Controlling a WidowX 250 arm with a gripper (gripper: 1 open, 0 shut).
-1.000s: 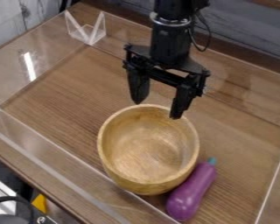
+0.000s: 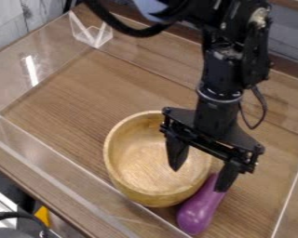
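My black gripper [image 2: 208, 149] hangs low over the right part of a tan bowl [image 2: 133, 158], open, its fingers apart. A purple eggplant [image 2: 201, 209] lies right of the bowl at the front, just below the gripper, its upper end partly behind the right finger. I cannot tell whether the fingers touch it.
A clear plastic object [image 2: 89, 28] stands at the back left. The wooden surface [image 2: 59, 88] is clear on the left and at the right.
The gripper has moved forward and down, from behind the bowl to over its right side and the eggplant's upper end. The bowl and eggplant look unmoved.
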